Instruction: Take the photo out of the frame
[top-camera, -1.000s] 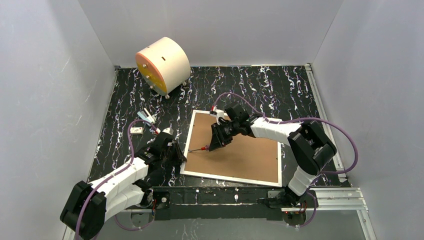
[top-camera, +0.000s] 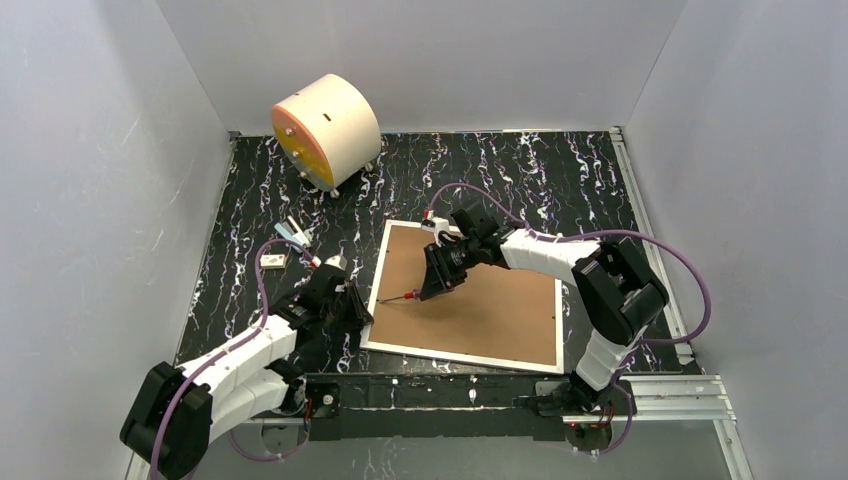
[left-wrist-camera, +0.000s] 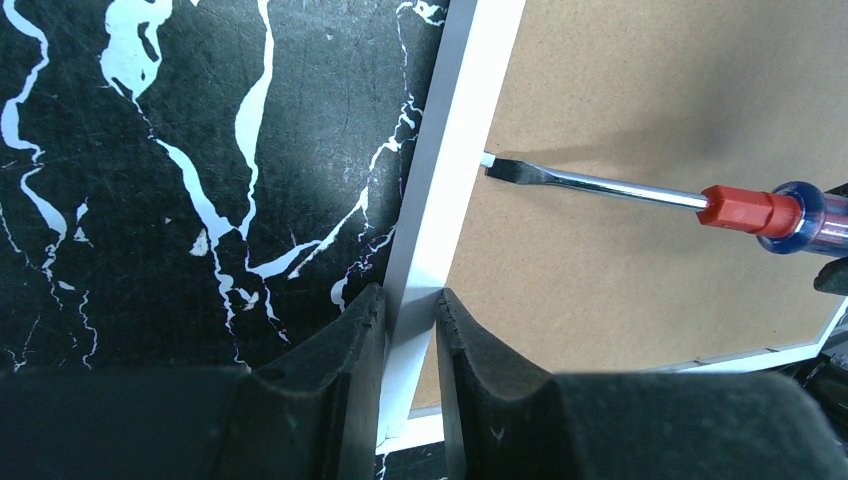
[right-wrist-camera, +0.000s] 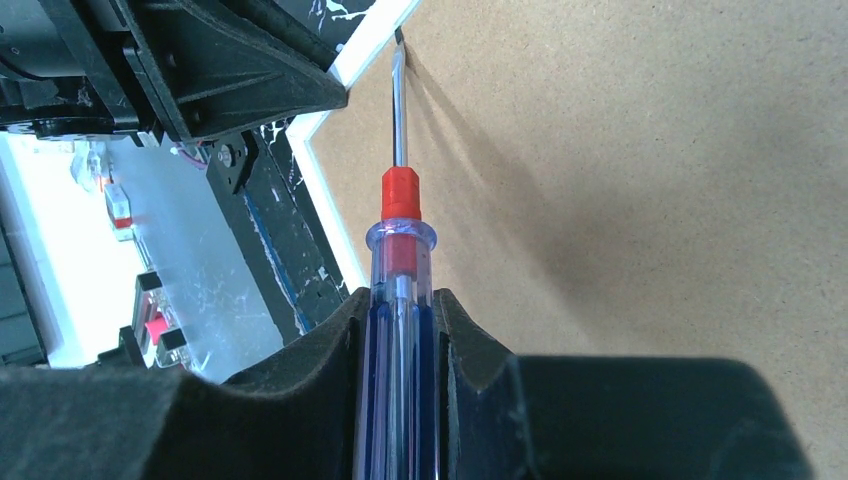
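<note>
Face down lies the white picture frame (top-camera: 460, 357), its brown backing board (top-camera: 500, 310) uppermost; the photo is hidden. Near the front left corner, my left gripper is shut on the white left rail (left-wrist-camera: 455, 160), one finger on each side. My right gripper is shut on the clear blue handle of a screwdriver (right-wrist-camera: 402, 245) with a red collar. The flat blade (left-wrist-camera: 515, 171) points at the inner edge of that rail, meeting a small metal tab (left-wrist-camera: 487, 160) there. Whether the blade is under the tab, I cannot tell.
A round cream and orange object (top-camera: 330, 130) stands at the back left. Left of the picture frame are a small white box (top-camera: 272, 261) and some light-coloured tools (top-camera: 293, 232). Bare black marble table (top-camera: 590, 180) shows at the back right.
The right arm and its cable have shifted very slightly, the screwdriver staying almost in place at the left rail. My left gripper has not moved.
</note>
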